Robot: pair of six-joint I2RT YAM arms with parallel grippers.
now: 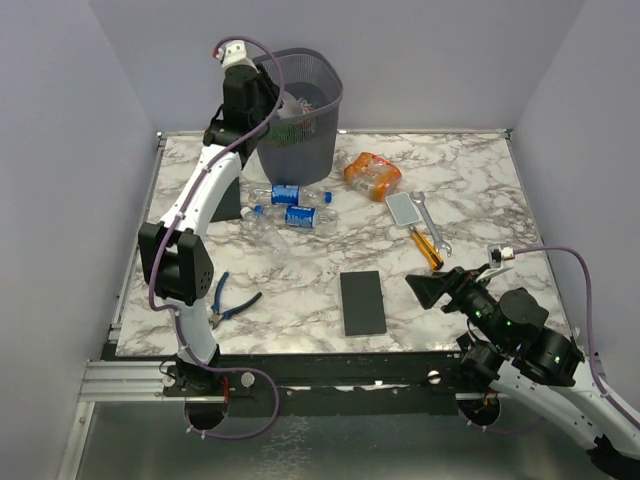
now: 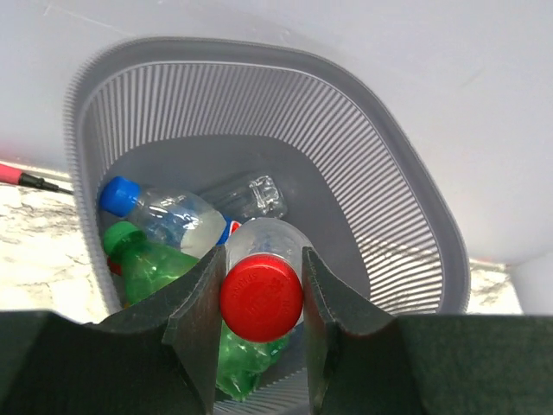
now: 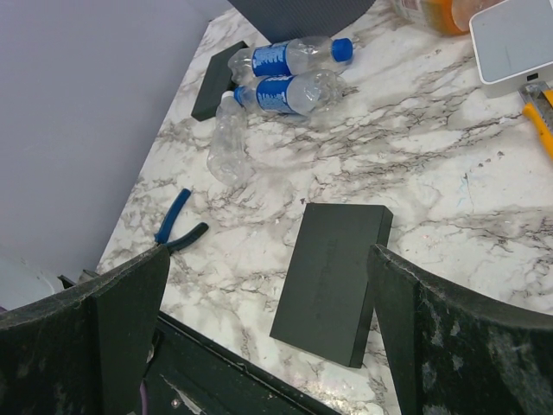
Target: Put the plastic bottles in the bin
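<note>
My left gripper is shut on a clear bottle with a red cap, held above the grey bin. Inside the bin, the left wrist view shows a blue-capped bottle, a green bottle and another clear bottle. On the table lie two blue-labelled bottles, a clear bottle left of them, and an orange-wrapped clear bottle or pack. My right gripper hangs open over the table's front right, empty.
Also on the marble table are a black slab, pliers, a utility knife, a wrench, a small white-rimmed pad and a dark block. The table's middle is largely clear.
</note>
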